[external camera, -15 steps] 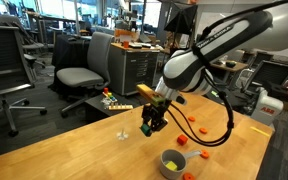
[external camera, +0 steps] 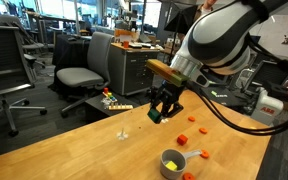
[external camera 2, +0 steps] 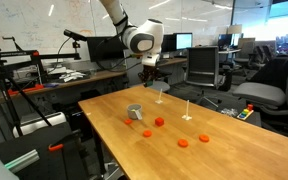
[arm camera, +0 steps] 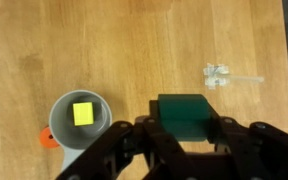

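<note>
My gripper is shut on a green block [arm camera: 184,112], held above the wooden table. In exterior view 1 the green block [external camera: 154,115] shows dark at the fingertips, raised off the tabletop. A grey cup with a handle [external camera: 172,168] stands on the table nearer that camera. The wrist view shows the cup [arm camera: 58,124] from above, to the left of my gripper, with a yellow block [arm camera: 83,113] inside it.
A red block [external camera: 181,140] and several flat red-orange pieces [external camera 2: 182,142] lie about the table. An orange-red piece [arm camera: 47,138] is right beside the cup. A small whitish stand [arm camera: 216,76] sits to the right. Much of the tabletop [external camera: 64,155] is bare.
The gripper and green block have risen from nearer the tabletop. Since about a second ago, my gripper and the green block have shifted rightward in exterior view 1. The cup has stayed put.
</note>
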